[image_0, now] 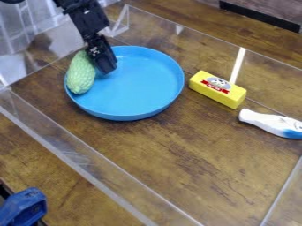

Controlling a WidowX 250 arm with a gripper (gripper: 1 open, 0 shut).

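Observation:
A pale green, cabbage-like object (79,76) lies at the left side of a blue plate (137,84). My black gripper (99,62) reaches down from the top left, just behind and to the right of the green object over the plate's back-left part. The fingers are dark and small in this view, so their spacing is unclear.
A yellow box (217,89) sits right of the plate, with a white and blue bottle (270,123) beyond it at the right edge. A blue object (21,208) is at the lower left. The front of the wooden table (147,168) is clear.

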